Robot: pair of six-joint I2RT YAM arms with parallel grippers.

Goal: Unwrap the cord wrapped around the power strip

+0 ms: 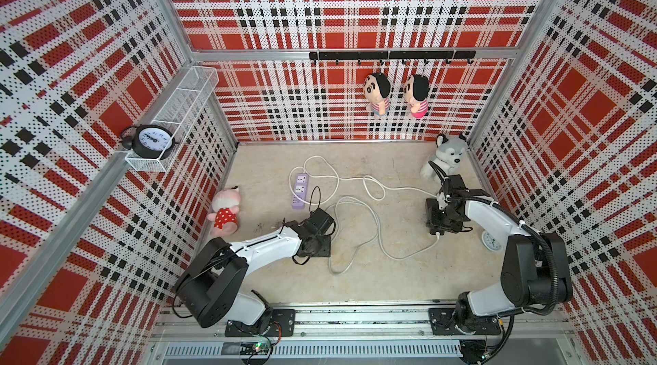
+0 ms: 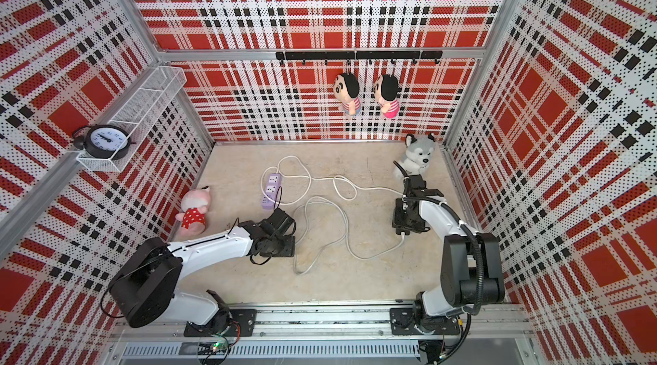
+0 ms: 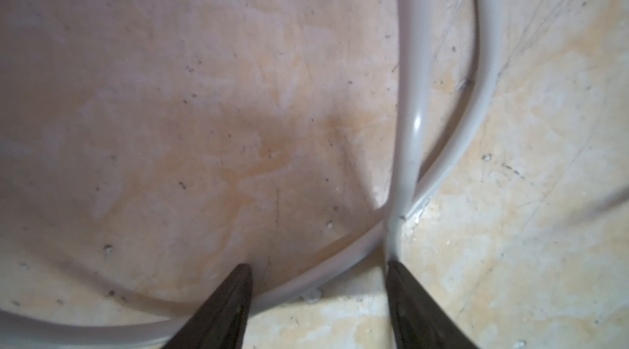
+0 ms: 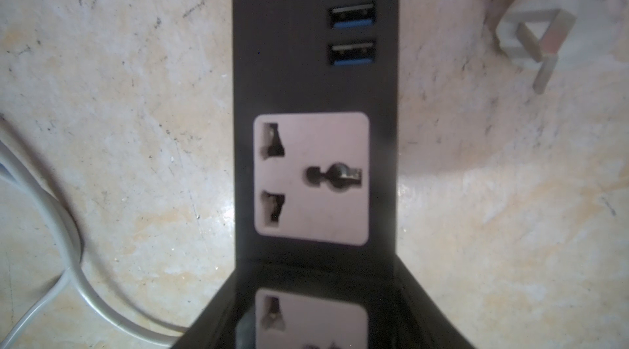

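My left gripper is low over the tabletop, its fingers open around crossing strands of white cord (image 3: 412, 100). My right gripper is shut across the black power strip (image 4: 308, 80), which has USB ports and white sockets. The cord (image 1: 377, 228) lies in loose loops mid-table and runs to the strip at the right. A purple power strip (image 1: 298, 190) with a white cord looped round it lies at the back left, behind my left gripper.
A pink plush (image 1: 224, 213) sits at left, a husky plush (image 1: 448, 152) at back right. A white plug (image 4: 543, 28) lies beside the black strip, a small clock (image 1: 491, 241) at far right. The back middle is mostly clear.
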